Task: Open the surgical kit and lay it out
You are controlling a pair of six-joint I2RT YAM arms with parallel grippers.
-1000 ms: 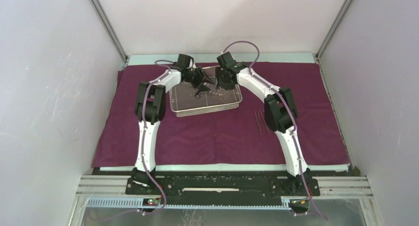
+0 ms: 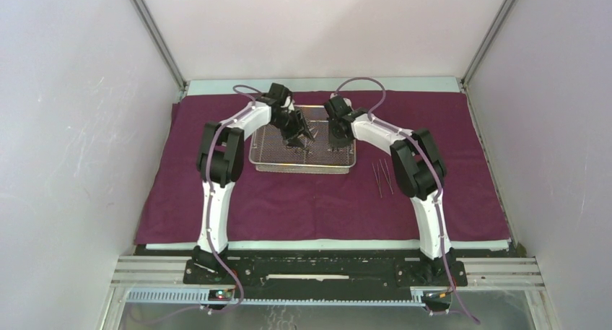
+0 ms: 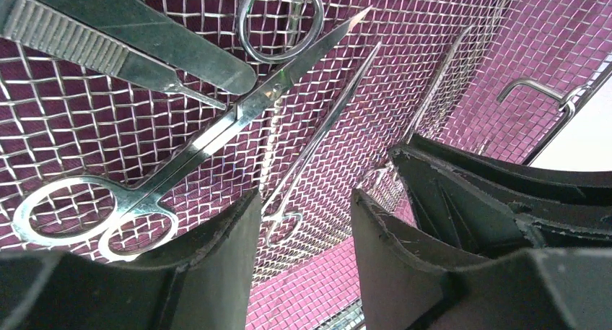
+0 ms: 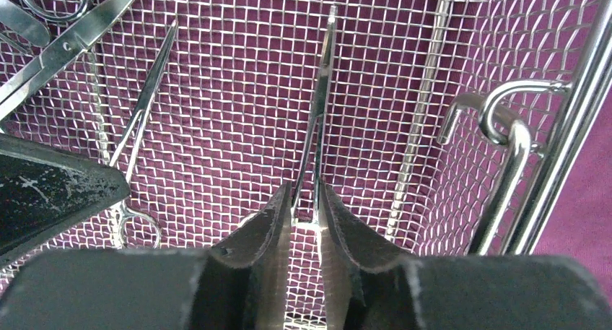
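Note:
The wire mesh tray point(image 2: 303, 165) lies on the maroon cloth with metal instruments in it. In the left wrist view, my left gripper stands open above the mesh, its fingers empty. Large scissors point(image 3: 209, 139) and a flat scalpel handle point(image 3: 173, 52) lie to its left; a slim ringed instrument point(image 3: 310, 149) lies ahead of and partly below its fingertips. My right gripper has its fingers close together around the shanks of another slim instrument point(image 4: 321, 92), still over the mesh. Whether they grip it is unclear; its handle end is partly hidden.
Several thin instruments point(image 2: 381, 178) lie on the cloth right of the tray. A hooked metal handle point(image 4: 505, 120) stands at the tray's side. The two grippers are close together inside the tray. Bare cloth point(image 2: 310, 207) lies in front.
The tray was slightly skewed and now sits squarer, its right side nearer the front. My right arm moved slightly right. My left gripper has moved slightly right and forward.

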